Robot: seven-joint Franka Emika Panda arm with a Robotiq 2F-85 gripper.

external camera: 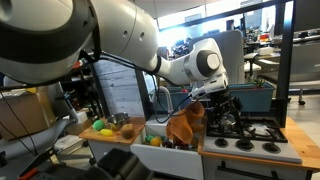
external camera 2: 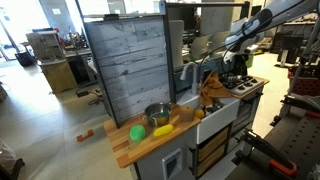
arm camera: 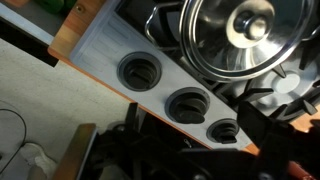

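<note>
My gripper is open above the front of the stove, its dark fingers apart at the bottom of the wrist view. Nothing shows held between them. Black control knobs lie below: a left knob (arm camera: pixel 139 71), a middle knob (arm camera: pixel 187 104) and a right knob (arm camera: pixel 224 130). A metal pot with a shiny metal lid (arm camera: pixel 235 40) sits on the burners behind the knobs. In exterior view 1 the gripper (external camera: pixel 222 104) is dark against the stove (external camera: pixel 262 147), and its fingertips are hard to make out.
An orange cloth (external camera: pixel 182 128) hangs at the sink (external camera: pixel 168 158), left of the stove. Farther left, a steel pot (external camera 2: pixel 159 115), a green item (external camera 2: pixel 137 132) and a yellow item (external camera 2: pixel 164 129) rest on the wooden counter (external camera 2: pixel 128 153). A teal-blue planter box (external camera: pixel 255 98) stands behind the stove.
</note>
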